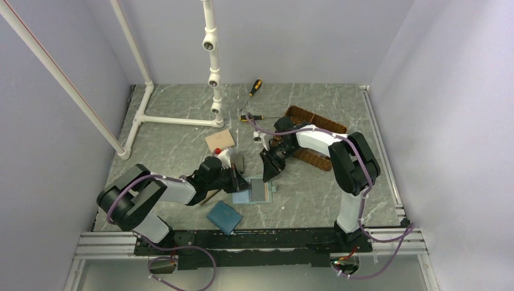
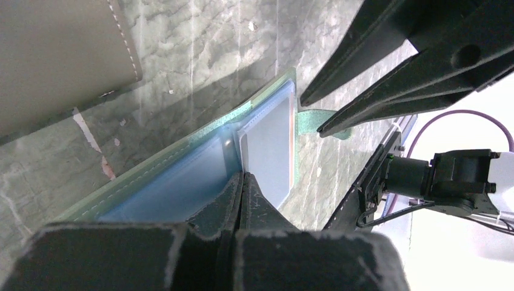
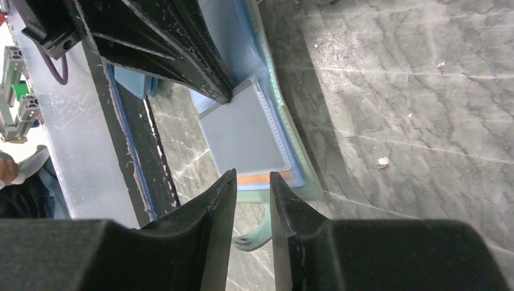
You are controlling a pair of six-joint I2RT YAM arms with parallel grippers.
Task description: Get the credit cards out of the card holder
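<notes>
The open card holder (image 1: 241, 197), pale green edged with clear blue sleeves, lies on the marble. A grey card (image 3: 241, 130) sits in its right half, an orange strip showing along one end. My left gripper is shut, its tips pressed at the card's inner edge, nothing clearly held. My right gripper stands part open just off the holder's outer edge by the green strap (image 3: 254, 233), nothing visible between its fingers.
A blue flat case (image 1: 224, 217) lies front left, a tan piece (image 1: 219, 139) behind the left gripper, two screwdrivers (image 1: 254, 86) at the back, a wicker basket (image 1: 312, 160) behind the right arm.
</notes>
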